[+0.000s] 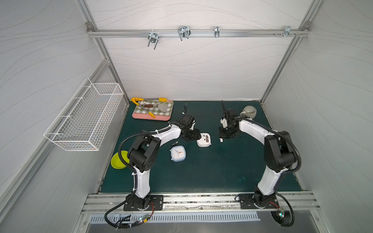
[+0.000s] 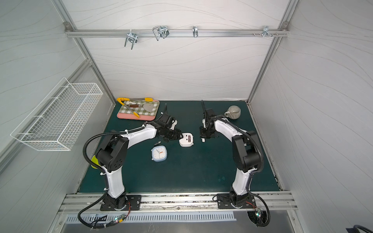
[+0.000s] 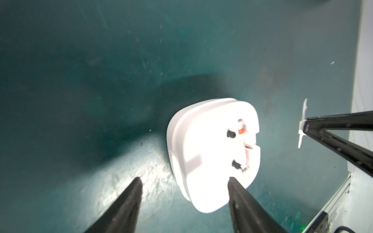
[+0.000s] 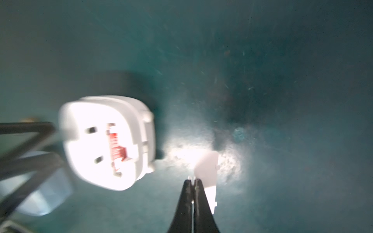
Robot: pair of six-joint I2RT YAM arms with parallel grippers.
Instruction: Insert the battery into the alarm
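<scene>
The white alarm lies face down on the table, its back slot uncovered. Red and dark parts show in that slot; whether a battery is in there I cannot tell. My left gripper is part open over the alarm's near left side, with nothing between its fingers. To the right of the alarm, my right gripper is shut on a thin white cover, seen edge-on in the left wrist view. On the table left of the alarm lies a small dark stick, perhaps a battery.
A pale blue clock lies in front of the left gripper. Farther off are a pink tray with tongs, a grey mug and a green bowl. The front middle and right of the table are clear.
</scene>
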